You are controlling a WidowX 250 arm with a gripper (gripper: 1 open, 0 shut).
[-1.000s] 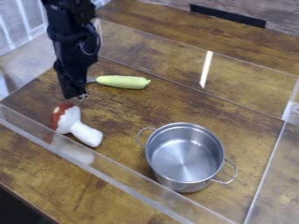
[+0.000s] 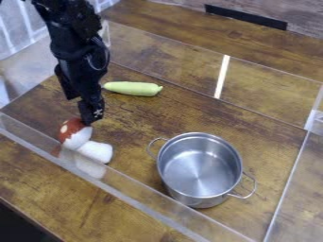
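Note:
My black gripper (image 2: pixel 81 106) hangs open at the upper left, low above a red-and-white mushroom toy (image 2: pixel 74 132), its fingers just behind and over the red cap. The toy lies on the wooden surface with its white stem (image 2: pixel 96 151) toward the front right. A spoon's pale green handle lies behind, to the right of the gripper. A steel pot (image 2: pixel 198 168) with two handles sits at the front right.
A clear low wall (image 2: pixel 127 180) crosses the foreground, close in front of the mushroom. Another clear panel stands at the right edge. The middle and back right of the wooden surface are free.
My gripper has come forward and down toward the mushroom toy over the last second. The spoon and pot appear in the same places, but the toy has shifted slightly to the front right.

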